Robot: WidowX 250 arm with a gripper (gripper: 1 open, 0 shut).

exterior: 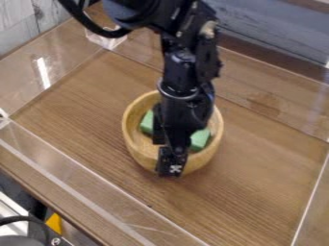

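The black gripper [178, 144] reaches down from the top of the camera view over a tan bowl [134, 122] in the middle of the wooden table, its fingers low at the bowl's front half. Green pieces [199, 137] show in the bowl on either side of the gripper. The gripper hides much of the bowl's inside, and whether it touches or holds anything cannot be made out.
The table [257, 192] is clear to the right and to the left of the bowl. Dark cables and a yellow object lie beyond its edge at the bottom left. A pale wall edge runs along the back.
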